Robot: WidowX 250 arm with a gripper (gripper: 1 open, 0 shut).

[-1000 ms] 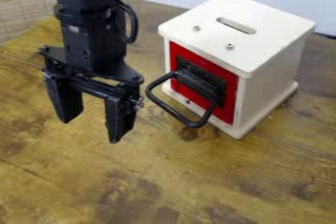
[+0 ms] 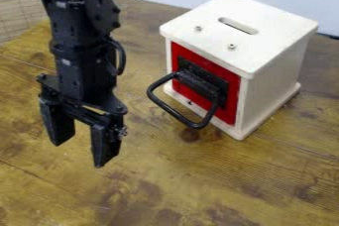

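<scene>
My black gripper (image 2: 79, 133) hangs over the wooden table at the left, fingers pointing down and spread apart with nothing between them. To its right stands a white wooden box (image 2: 269, 63) with a slot and two screws on top. Its front has a red panel (image 2: 185, 55) with a dark centre and a black U-shaped handle (image 2: 196, 123) sticking out toward the front left, apart from my gripper.
The table (image 2: 185, 185) is bare in the front and at the right. A woven mat (image 2: 16, 7) lies at the back left, and a pale wall rises behind the box.
My gripper has moved down in the view and slightly left, away from the box's handle. The box and handle look unchanged.
</scene>
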